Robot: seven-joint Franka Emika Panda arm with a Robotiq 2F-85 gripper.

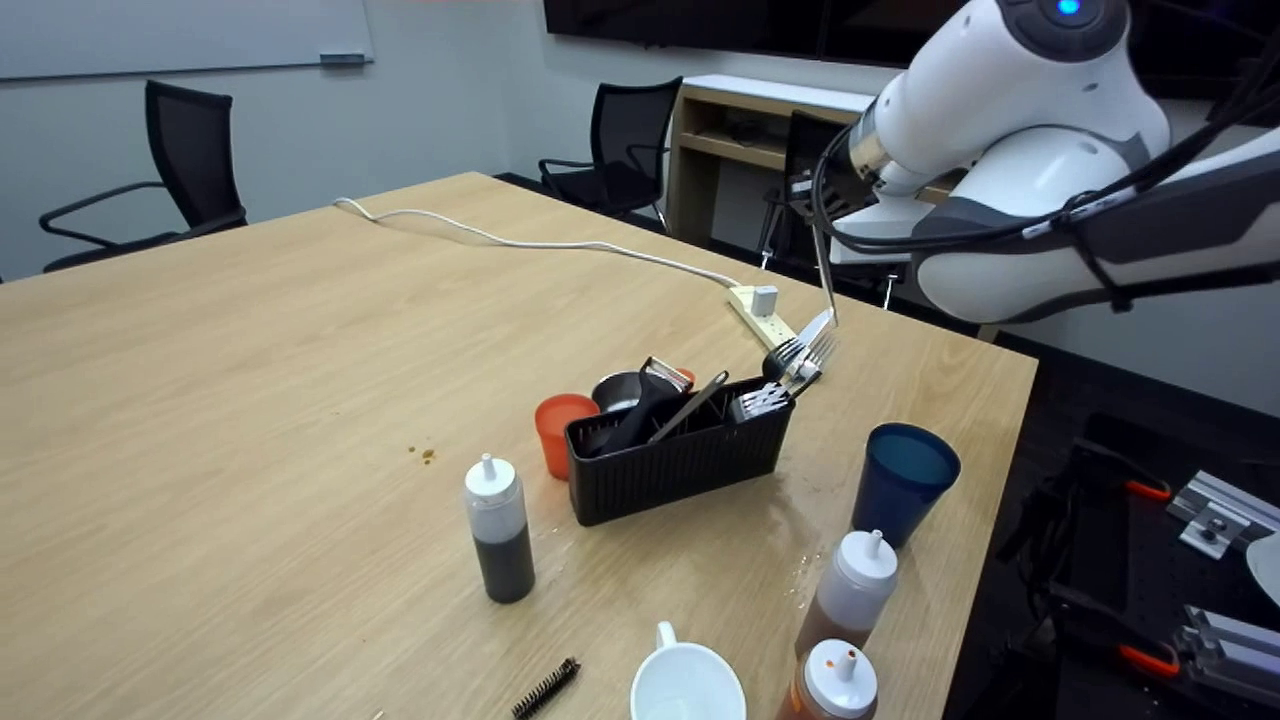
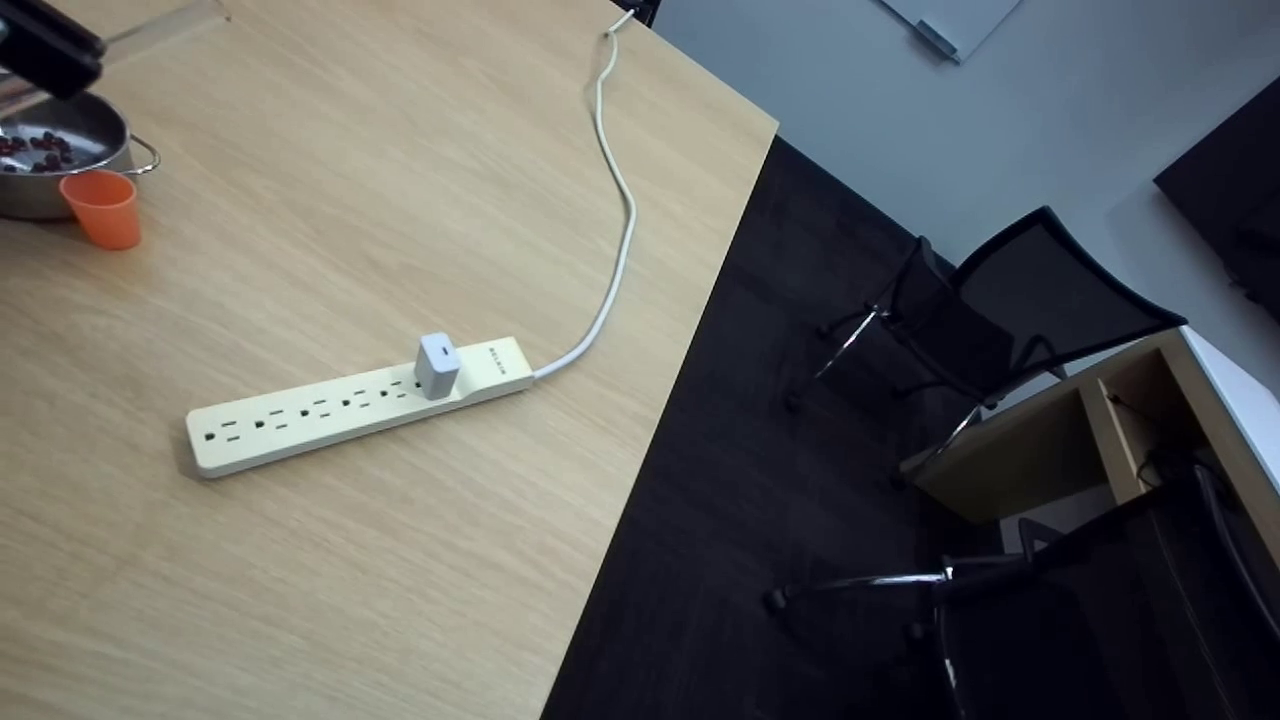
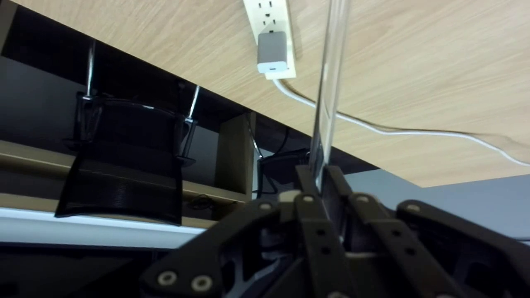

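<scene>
A long, thin, see-through stick (image 3: 331, 74) stands out from my gripper, which is shut on its end. In exterior view 1 the stick (image 1: 824, 274) points down, almost upright, its lower end appearing just above the cutlery. There the gripper (image 1: 818, 222) is partly hidden by the arm and its cables. Exterior view 2 shows a clear stick (image 2: 168, 30) beside a dark gripper part at the top left edge. A black basket (image 1: 684, 474) holds a peeler, forks and other utensils. Behind it, the power strip (image 2: 348, 408) has a white plug in it.
An orange cup (image 1: 561, 432) and a metal pot (image 2: 114, 138) with dark red pieces stand behind the basket. Nearer are a blue cup (image 1: 906, 480), several squeeze bottles, a white mug (image 1: 686, 690) and a small black brush (image 1: 546, 689). The table's left side is mostly clear.
</scene>
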